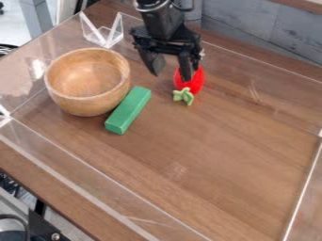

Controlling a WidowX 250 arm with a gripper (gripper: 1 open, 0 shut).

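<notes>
My black gripper (170, 64) is at the top centre, open, its fingers pointing down just above and left of a red strawberry-like object (189, 80) with a green leafy top, which rests on the wooden table. Nothing shows between the fingers. A wooden bowl (87, 81) sits to the left, with a green rectangular block (128, 111) lying just to its right and front.
The wooden table (201, 169) is clear across the right and front. A clear plastic V-shaped stand is behind the bowl. A grey wall (251, 33) runs along the back, and the table's left edge borders the floor.
</notes>
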